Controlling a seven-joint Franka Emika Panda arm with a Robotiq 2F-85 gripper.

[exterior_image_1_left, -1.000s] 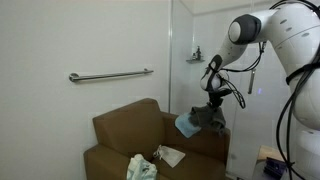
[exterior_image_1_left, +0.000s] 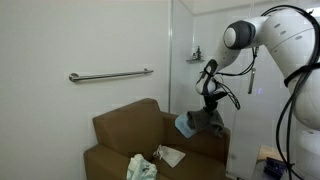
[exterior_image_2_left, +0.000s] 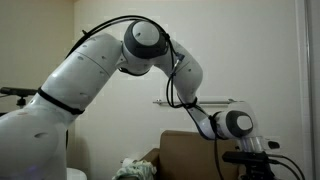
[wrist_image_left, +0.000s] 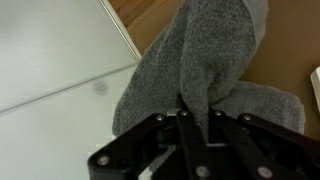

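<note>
A dark grey cloth (wrist_image_left: 200, 60) is bunched between the fingers of my gripper, which is shut on it. In the wrist view its folds spread out to both sides beyond the fingertips. From the first exterior view, the grey cloth (exterior_image_1_left: 205, 122) hangs at the right end of the brown sofa (exterior_image_1_left: 125, 125), below the gripper (exterior_image_1_left: 211, 103). A light blue cloth (exterior_image_1_left: 184, 126) lies against the sofa just left of it. The second exterior view has the arm's end at its right edge, with the fingers out of sight.
A whitish cloth (exterior_image_1_left: 169, 155) lies on the sofa seat, and another pale, patterned cloth (exterior_image_1_left: 141, 168) is at the front left. A metal rail (exterior_image_1_left: 110, 75) runs along the wall behind. A white panel (wrist_image_left: 60, 90) fills the left of the wrist view.
The gripper and wrist have shifted slightly to the left over the past second, with the grey cloth moving a little alongside. The other cloths stay where they were.
</note>
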